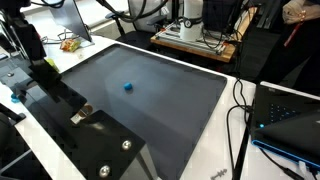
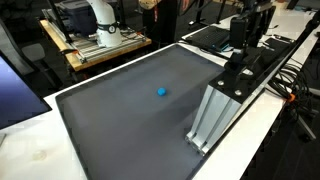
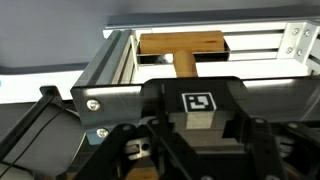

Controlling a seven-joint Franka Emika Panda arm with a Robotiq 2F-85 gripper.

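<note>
My gripper is shut on a small pale piece [image 3: 198, 101] with a dark mark, seen between its black fingers in the wrist view. Just beyond it, a wooden dowel [image 3: 185, 63] runs to a wooden block [image 3: 182, 43]; whether the pale piece joins the dowel cannot be told. They lie over a black and silver metal frame [image 3: 110, 65]. At the upper right of exterior view 2, the gripper [image 2: 238, 66] is down at this frame [image 2: 215, 112], its fingertips hard to make out. A bit of wood [image 1: 83, 113] shows on the frame in exterior view 1.
A small blue block [image 1: 128, 86] lies on the grey mat [image 1: 165, 110], which is otherwise clear but for the metal frame at its edge. Cables [image 2: 292, 85] lie behind the frame. A wooden stand with white equipment [image 2: 108, 33] is off the mat's far side.
</note>
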